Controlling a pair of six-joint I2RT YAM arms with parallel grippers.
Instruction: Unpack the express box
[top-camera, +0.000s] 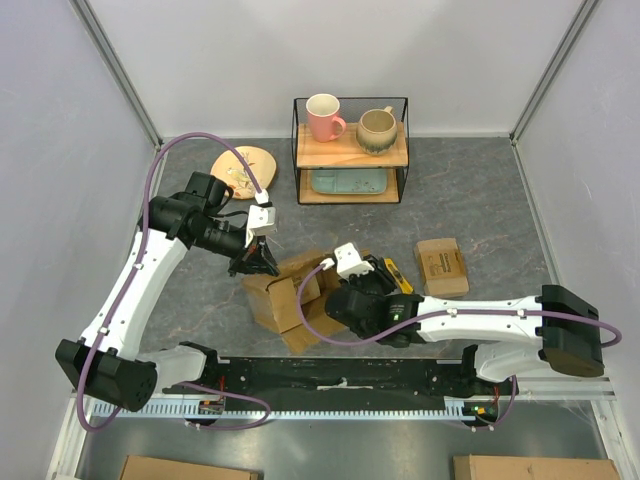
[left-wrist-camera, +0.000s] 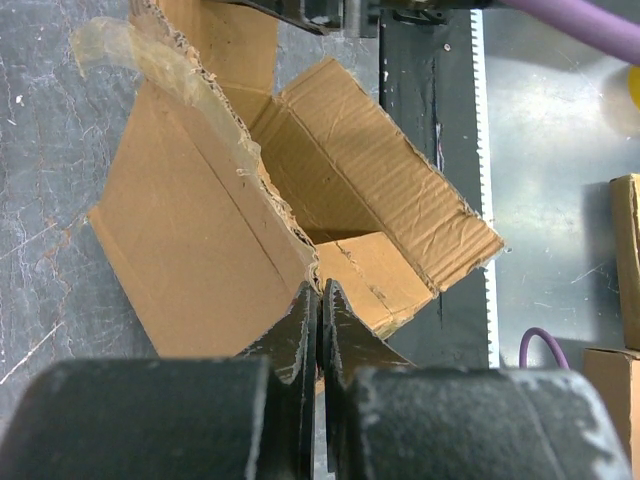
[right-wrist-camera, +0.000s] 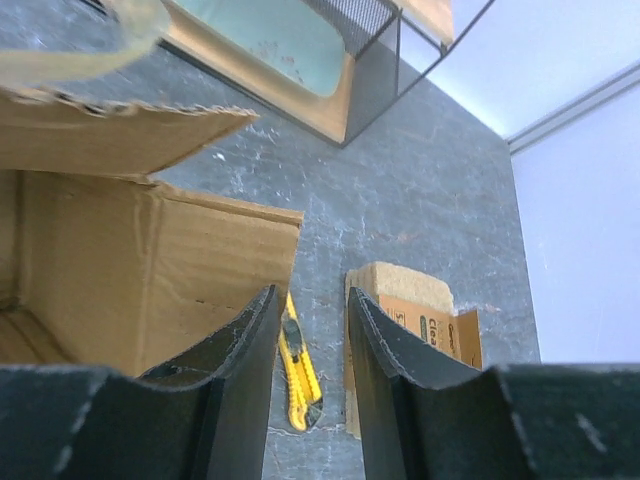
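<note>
An open cardboard box (top-camera: 273, 303) lies at the front centre. My left gripper is shut on the edge of a flap, which has torn tape along it. In the left wrist view a smaller cardboard piece (left-wrist-camera: 362, 270) shows inside. My right gripper stands part open above the box's right side, near a raised flap (right-wrist-camera: 220, 250); whether it touches that flap I cannot tell. A yellow box cutter (right-wrist-camera: 298, 375) lies to the right of the box, seen below the right gripper's fingers.
A small cardboard box (top-camera: 441, 268) lies at the right. A wire-framed shelf (top-camera: 350, 196) with mugs and a teal tray stands at the back, a round plate (top-camera: 256, 160) to its left. Grey table surface is clear at the back right.
</note>
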